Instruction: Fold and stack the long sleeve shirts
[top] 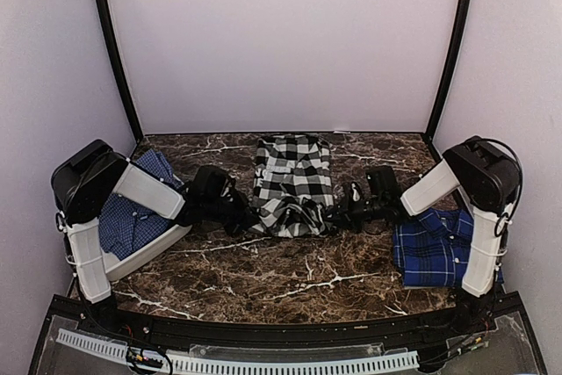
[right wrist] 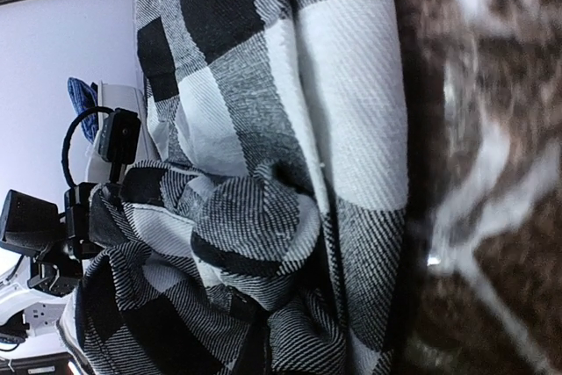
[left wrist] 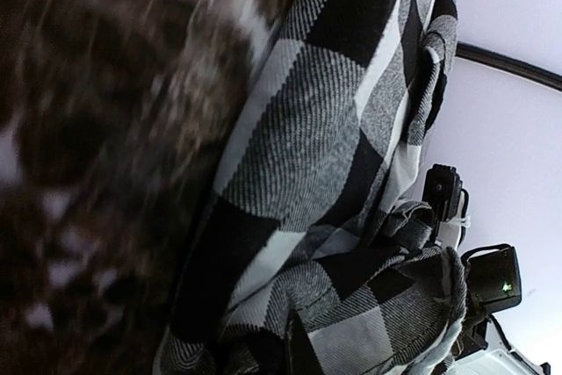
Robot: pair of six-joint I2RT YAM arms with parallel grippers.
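A black-and-white checked shirt (top: 294, 183) lies in a narrow, folded strip at the table's middle, its front end bunched up. At the left corner of that bunched end, my left gripper (top: 255, 219) is shut on the cloth. My right gripper (top: 331, 214) is shut on the opposite corner. Seen from the left wrist, checked fabric (left wrist: 307, 138) wraps around the dark finger (left wrist: 301, 349) and hides most of it. Gathered folds (right wrist: 255, 226) cover nearly all of the right fingers in the right wrist view. A folded blue plaid shirt (top: 435, 252) rests at the right.
On the left stands a white bin (top: 149, 252) holding a blue patterned shirt (top: 132, 226), partly under the left arm. Bare brown marble tabletop (top: 281, 283) stretches in front of the checked shirt.
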